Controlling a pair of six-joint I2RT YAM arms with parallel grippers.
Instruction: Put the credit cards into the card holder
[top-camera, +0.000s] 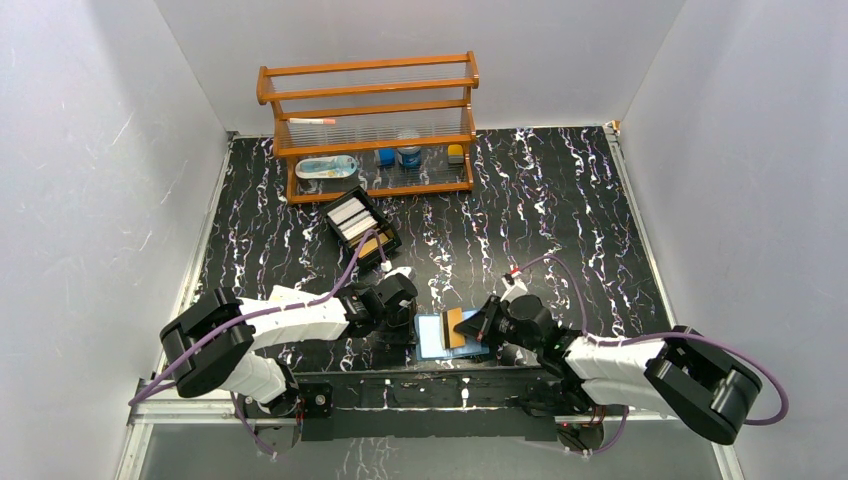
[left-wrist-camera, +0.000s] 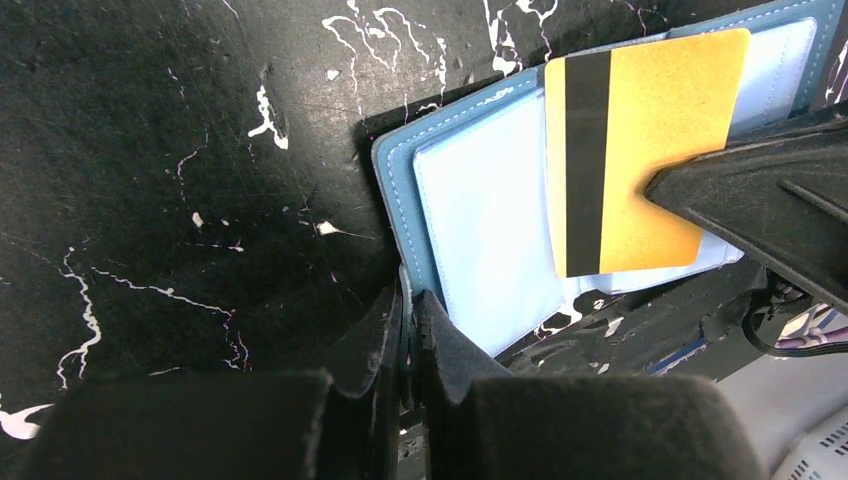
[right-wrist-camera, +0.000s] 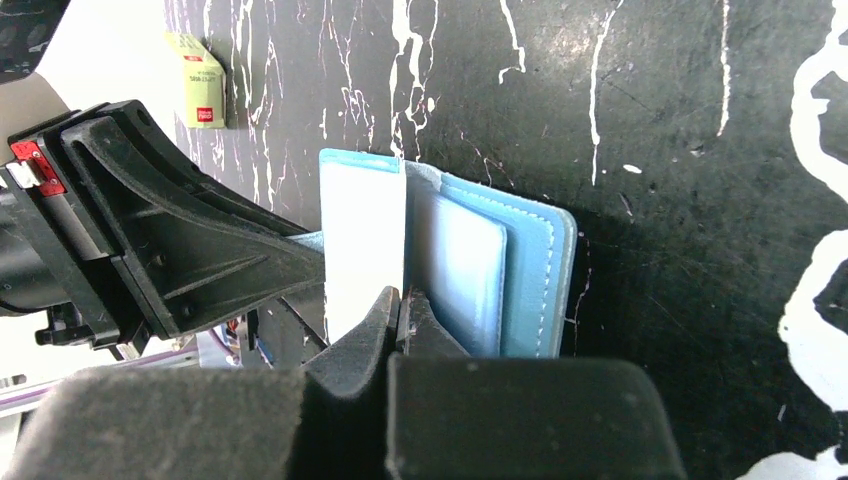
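Observation:
The light blue card holder lies spread flat near the table's front edge. On its left border my left gripper is shut, with the blue edge between its fingers. A gold card with a black stripe is over the holder's middle, in the left wrist view. My right gripper is shut at the card's right side, pinching it. In the right wrist view, its fingertips meet beside a pale panel. I cannot tell whether that panel is the card's back or a pocket. How deep the card sits is hidden.
A black tray with several cards and a wooden rack stand at the back left. In the rack is a yellow box. The table's right side is clear.

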